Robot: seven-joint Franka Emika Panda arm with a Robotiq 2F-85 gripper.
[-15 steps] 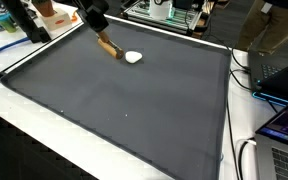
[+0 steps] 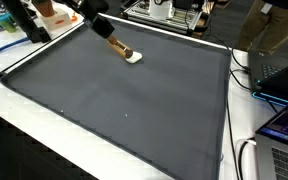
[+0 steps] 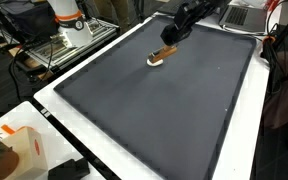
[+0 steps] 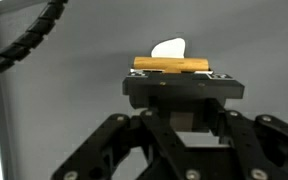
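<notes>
My gripper (image 2: 110,35) is shut on an orange-brown block (image 2: 120,46), which sticks out below the fingers at a slant. A small white piece with a rounded outline (image 2: 134,57) lies at the block's lower end. In the second exterior view the block (image 3: 164,53) overlaps the white piece (image 3: 155,63); whether they touch, I cannot tell. From the wrist, an orange-brown strip of the block (image 4: 171,64) shows beyond the dark gripper front, with part of the white piece (image 4: 170,47) past it. The gripper hides the rest of the block.
Most of the grey board (image 2: 149,100) is bare, with wide free room toward its front. A laptop (image 2: 284,125) and cables lie beyond its right side. Small items (image 3: 12,150) stand off the board at the lower left of the second exterior view.
The gripper and block have moved right in exterior view 1, closing the gap to the white piece. That piece has stayed put, and the block remains in the gripper.
</notes>
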